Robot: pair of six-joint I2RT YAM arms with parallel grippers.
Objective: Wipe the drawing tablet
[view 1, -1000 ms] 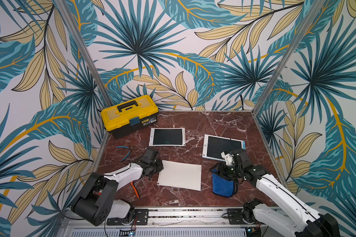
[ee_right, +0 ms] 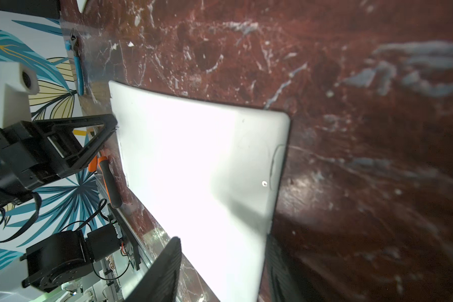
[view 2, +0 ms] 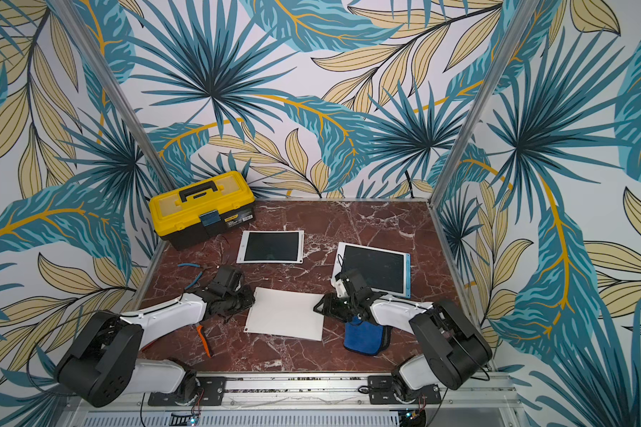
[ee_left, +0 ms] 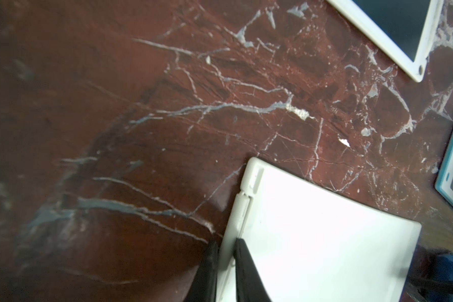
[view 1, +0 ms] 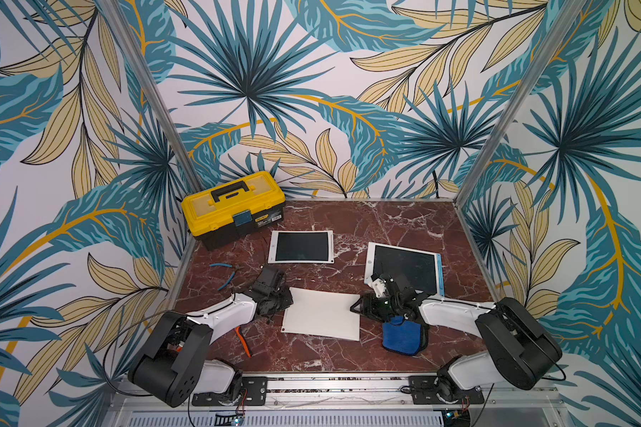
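A white tablet lies at the front middle, its plain white back facing up. My left gripper is shut on its left edge, one dark finger on the white face. At the opposite edge, my right gripper stands part open. In the right wrist view one of its fingers shows over the white back and the other beside the right edge; contact cannot be told. Behind lie a smaller dark-screened tablet and a larger one, the latter partly covered by my right arm. A blue cloth-like item lies beside my right gripper.
A yellow and black toolbox stands at the back left. Blue-handled pliers and an orange-handled tool lie around my left arm. The back right of the table is clear.
My right gripper has moved left, from above the blue item to the white tablet's right edge. The white tablet has shifted slightly left and back. My left arm has hardly moved.
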